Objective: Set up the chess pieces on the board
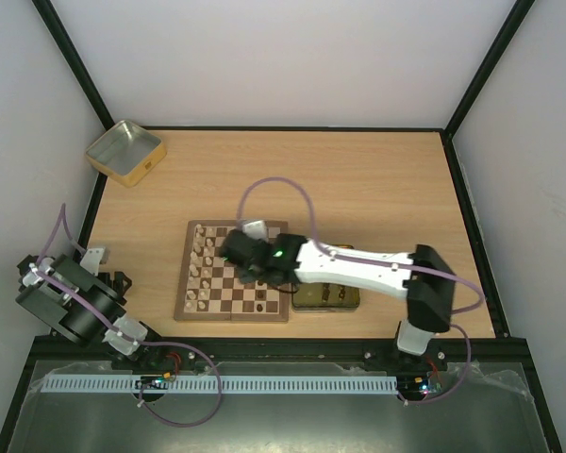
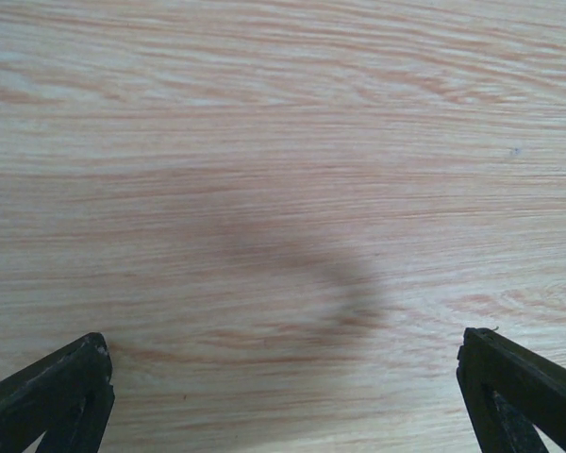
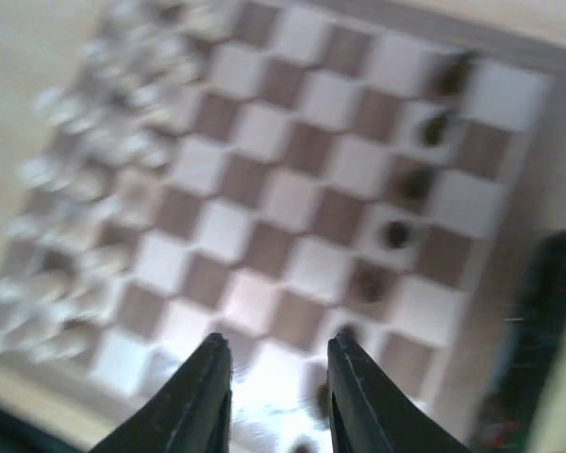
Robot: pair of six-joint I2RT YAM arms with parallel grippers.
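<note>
Over the chessboard [image 1: 184, 283] my right gripper [image 1: 244, 279] is blurred. In the right wrist view, its fingers [image 3: 208, 392] stand a little apart with board squares behind; no piece is held between them. White pieces [image 3: 151, 146] fill two lines along the board's left side. A line of dark pieces [image 3: 396, 234] runs down the right side, with bare squares in the outermost line beyond it. My left gripper stands open over bare wood at the far left, nothing between its fingers.
A gold box [image 1: 326, 300] with dark pieces inside sits right of the board, partly under my right arm. An empty-looking tin [image 1: 137, 170] stands at the back left. The back and right of the table [image 1: 387, 189] are otherwise clear.
</note>
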